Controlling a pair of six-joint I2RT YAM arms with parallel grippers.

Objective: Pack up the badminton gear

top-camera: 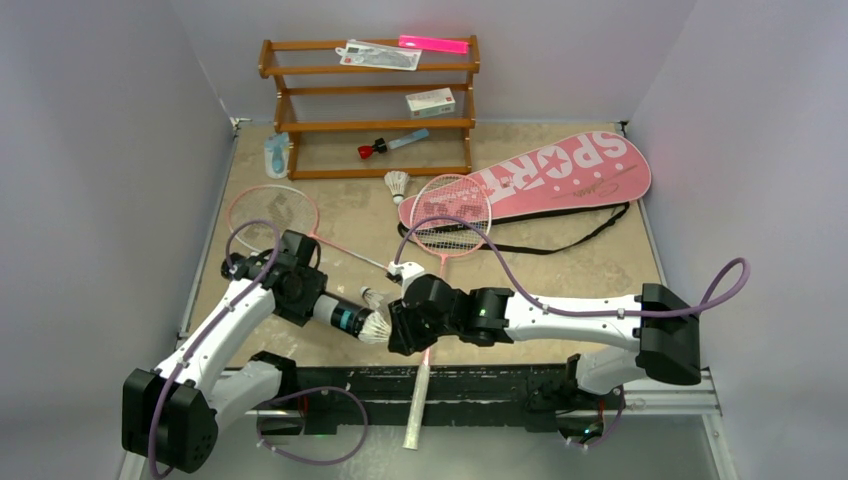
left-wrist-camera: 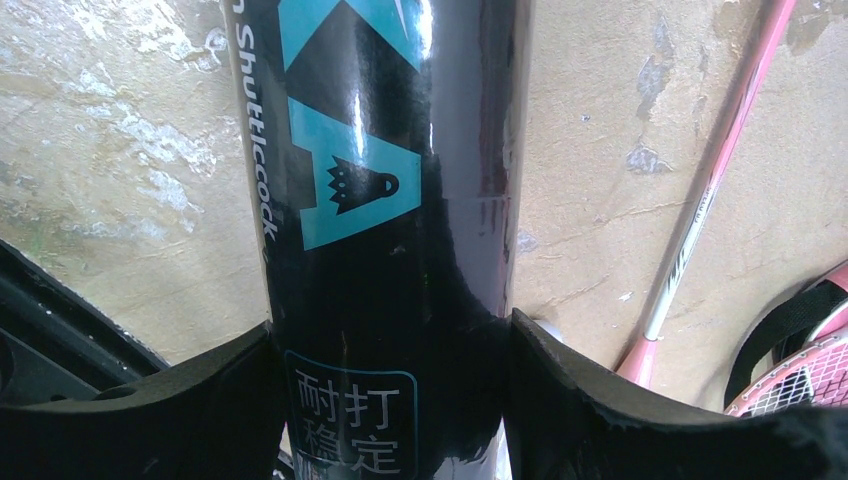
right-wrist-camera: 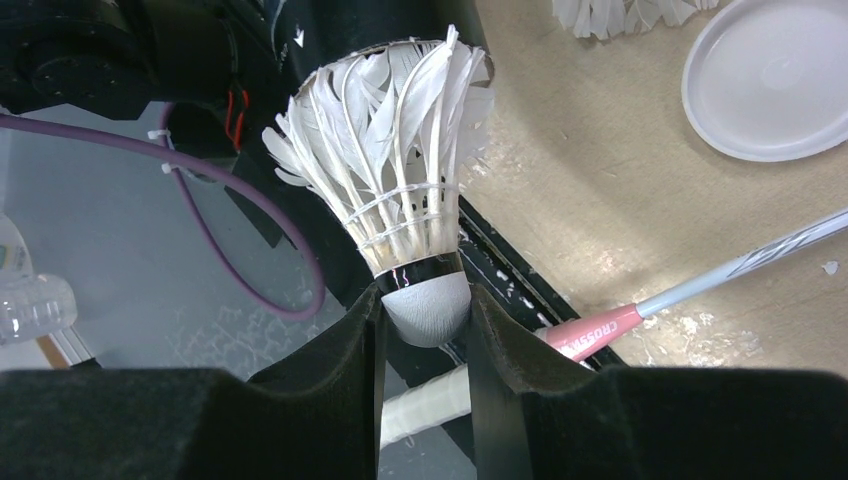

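Observation:
My left gripper is shut around a black shuttlecock tube (left-wrist-camera: 380,190), seen in the top view tilted toward the right arm. A feathered shuttlecock (right-wrist-camera: 390,170) hangs from my right gripper, which is shut on its white cork base. Its feather ends reach the tube's open mouth; how deep they sit is hard to tell. One racket (top-camera: 440,262) lies upright in the top view, its head on the pink bag (top-camera: 575,170). Another racket (top-camera: 345,250) lies at the left. Loose shuttlecocks lie near the bag (top-camera: 397,183) and behind the tube (top-camera: 372,297).
A wooden rack (top-camera: 370,127) stands at the back with small packages on it. On the floor close by lies a white round lid (right-wrist-camera: 775,75). The first racket's white handle (top-camera: 417,405) extends over the front edge under the right arm. Floor at the front right is clear.

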